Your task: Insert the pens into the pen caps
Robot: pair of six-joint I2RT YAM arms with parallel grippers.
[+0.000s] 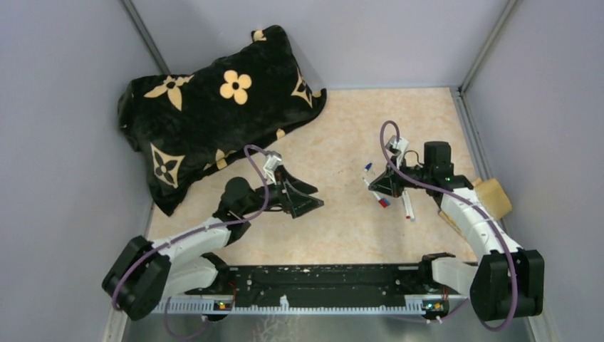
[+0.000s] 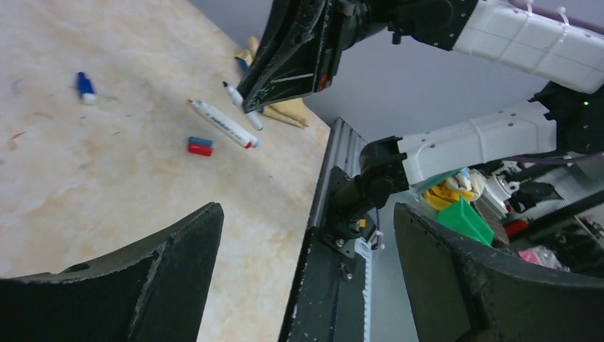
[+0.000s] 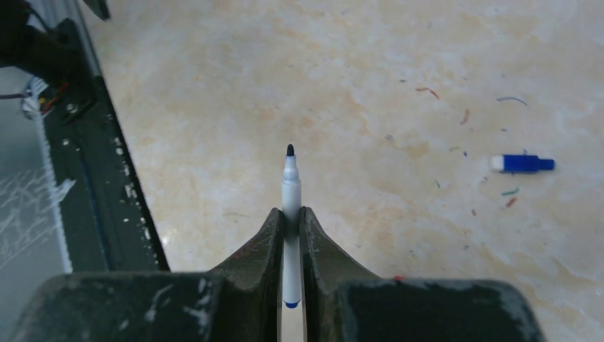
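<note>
My right gripper is shut on a white pen (image 3: 290, 263), held raised with its dark tip forward. My left gripper (image 1: 311, 194) stands open over the middle of the table, left of the right one, nothing between its fingers. A blue cap (image 3: 522, 163) lies alone on the table. A red cap (image 2: 199, 149) and a blue cap (image 2: 201, 140) lie side by side. More white pens (image 2: 221, 121) lie on the table near the right arm, below its gripper.
A black patterned blanket (image 1: 206, 121) covers the back left. A tan cloth (image 1: 491, 199) lies at the right edge. The middle and front of the table (image 1: 313, 242) are clear.
</note>
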